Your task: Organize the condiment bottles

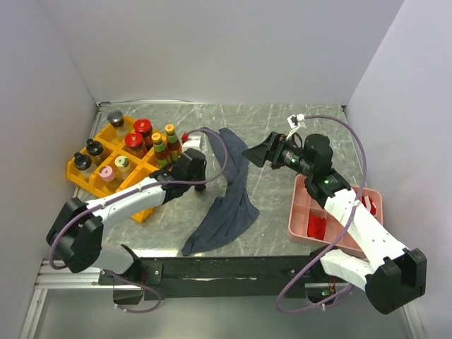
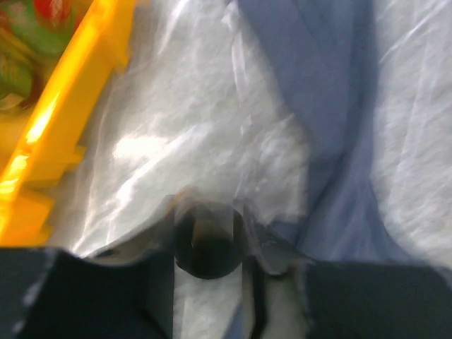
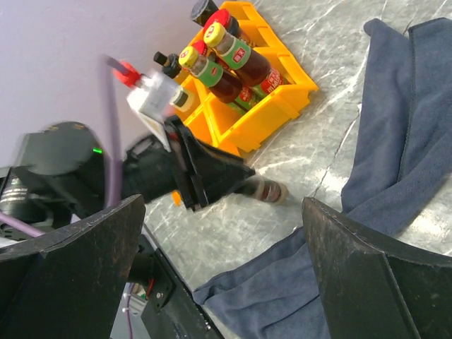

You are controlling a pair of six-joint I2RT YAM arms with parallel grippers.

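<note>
A small dark-topped bottle stands on the table right of the yellow rack. My left gripper is down around its black cap, one finger close on each side. Blur hides whether both fingers press on it. From the right wrist view, the lower part of that bottle shows out past the left gripper. Several bottles and jars, some with yellow caps or red lids, sit in the rack. My right gripper hangs open and empty over the table.
A dark blue cloth lies crumpled across the middle, just right of the bottle. At the right, a pink divided tray holds red packets. Bare table lies between cloth and tray.
</note>
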